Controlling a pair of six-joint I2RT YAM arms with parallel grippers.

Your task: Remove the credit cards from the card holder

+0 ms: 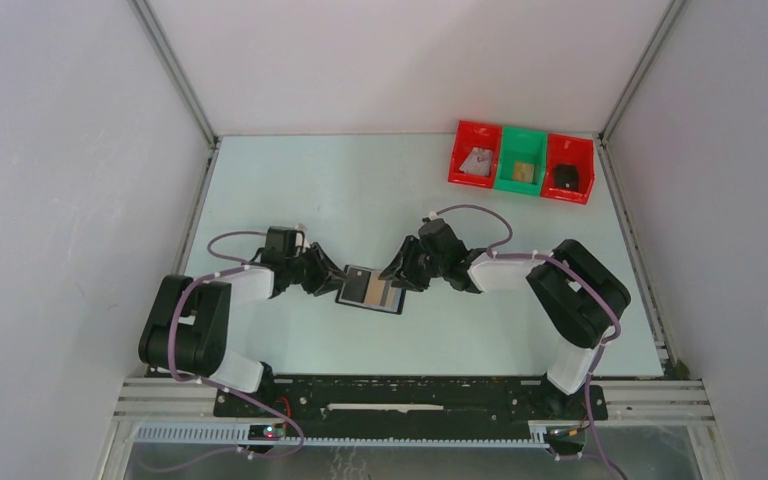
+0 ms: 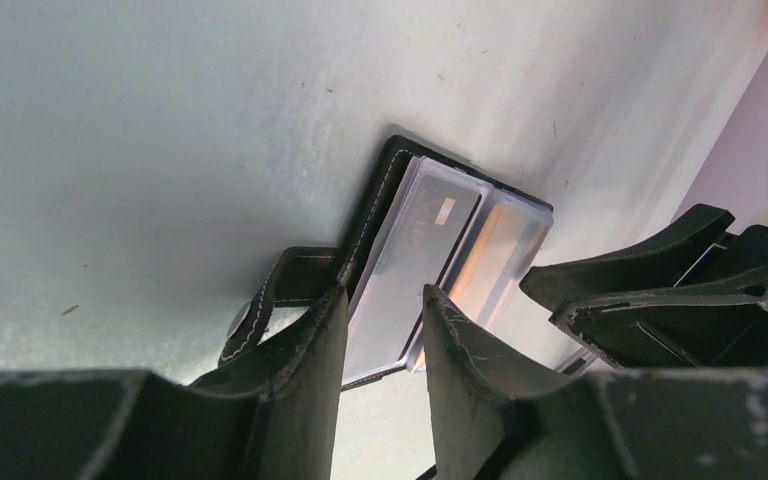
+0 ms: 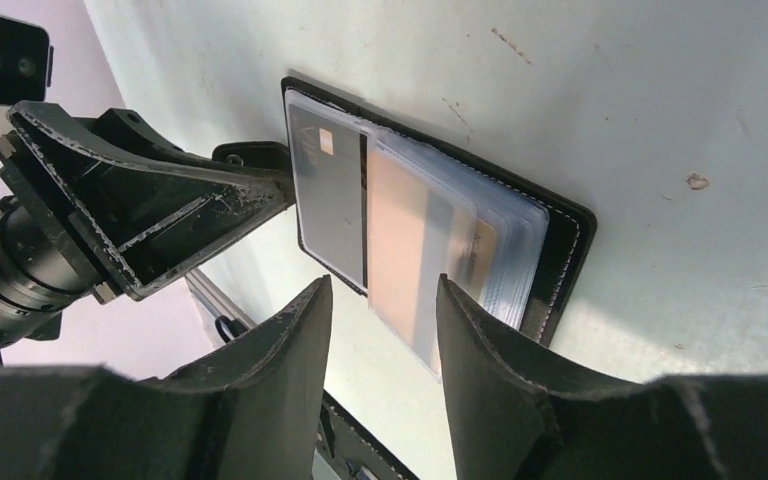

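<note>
The black card holder [image 1: 370,289] lies open on the white table between both grippers, its clear plastic sleeves showing a grey card [image 3: 328,195] and tan cards [image 3: 410,235]. My left gripper is open over the holder's left side, its fingertips at the edge of the grey card's sleeve beside a black strap. My right gripper stands open above the clear sleeves at the holder's right side, nothing visibly held. Whether the fingertips touch the sleeves is unclear.
Red and green bins [image 1: 520,142] with small items sit at the back right. The table [image 1: 340,180] is clear behind and in front of the holder. A dark rail runs along the front edge.
</note>
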